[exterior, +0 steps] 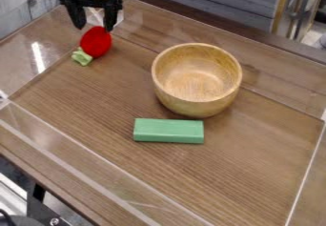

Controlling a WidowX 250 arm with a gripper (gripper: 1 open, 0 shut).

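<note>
The dark gripper [93, 9] is at the top left of the camera view, open, just above and behind a red rounded object [97, 41]. The red object lies on the wooden table [76, 125] with a light green piece [82, 57] at its lower left end, like a leafy top. Whether the fingertips touch anything is too small to tell.
A large tan bowl [196, 77] stands right of the red object. A green block [169, 131] lies below the bowl. The left, lower and right parts of the table are clear.
</note>
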